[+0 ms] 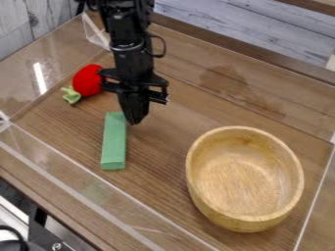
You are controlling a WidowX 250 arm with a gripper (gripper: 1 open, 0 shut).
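Observation:
The black arm reaches down from the top, and its gripper (125,110) is low over the table, just above the top end of a green bar (114,141). The fingertips look close together, with nothing visible between them; whether they touch the bar cannot be told. A red object with a light green top (88,81) lies to the left of the gripper, partly behind the arm.
A large tan bowl (245,176) takes up the lower right. The wooden table (249,83) is clear at the upper right. A dark object sits at the lower left edge.

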